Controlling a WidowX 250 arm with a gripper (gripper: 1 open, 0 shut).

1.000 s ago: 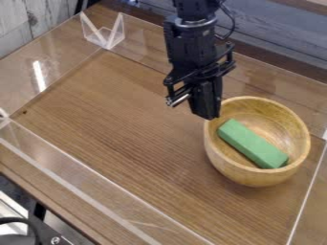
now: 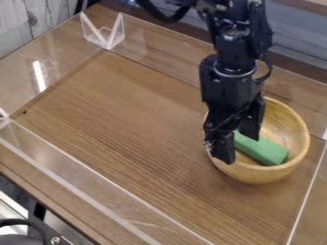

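Note:
My black gripper (image 2: 234, 131) reaches down from the top into the left side of a round wooden bowl (image 2: 266, 171) at the right of the camera view. Its fingers are apart and open. A green block (image 2: 263, 148) lies tilted in the bowl, just right of the fingers and partly behind them; whether they touch it is unclear.
The wooden table (image 2: 102, 124) is mostly clear to the left of the bowl. A clear plastic object (image 2: 106, 31) stands at the back left. A black cable curves at the bottom left corner, and a panel edge runs along the back.
My gripper has come down, forward and to the right from beyond the back left edge of the bowl to its left side, now covering part of the green block.

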